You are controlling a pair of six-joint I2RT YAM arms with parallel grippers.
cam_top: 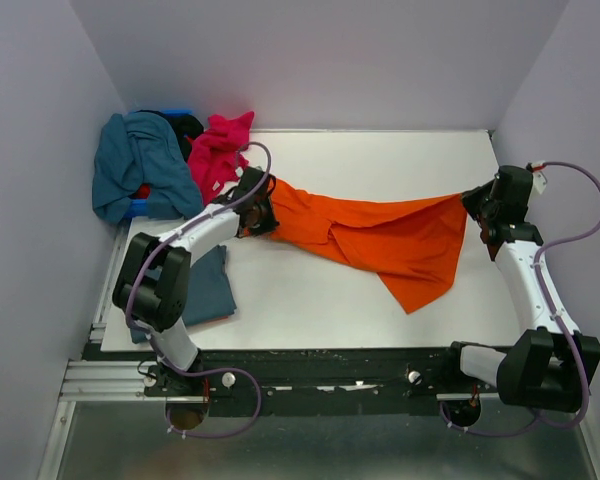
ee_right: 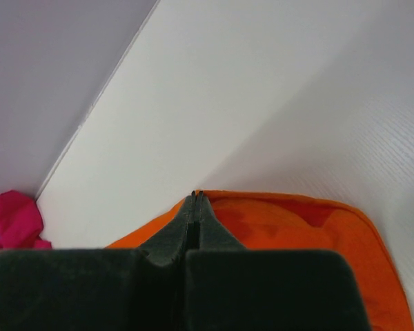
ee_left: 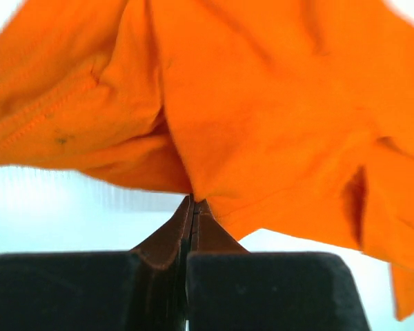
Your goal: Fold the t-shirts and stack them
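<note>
An orange t-shirt (cam_top: 410, 250) lies spread across the white table, partly bunched at its left. My left gripper (cam_top: 266, 224) is shut at its left part; in the left wrist view the fingertips (ee_left: 201, 210) pinch the cloth's lower edge. My right gripper (cam_top: 472, 198) is shut on the shirt's upper right corner, which appears lifted; in the right wrist view the orange edge (ee_right: 283, 198) runs into its fingertips. A folded blue-grey shirt (cam_top: 200, 290) lies at the front left, partly under the left arm.
A blue bin (cam_top: 137, 208) heaped with teal, black and pink clothes (cam_top: 220, 150) stands at the back left. Bare table (cam_top: 370, 155) shows behind the orange shirt and at the front centre. Walls border both sides and the back.
</note>
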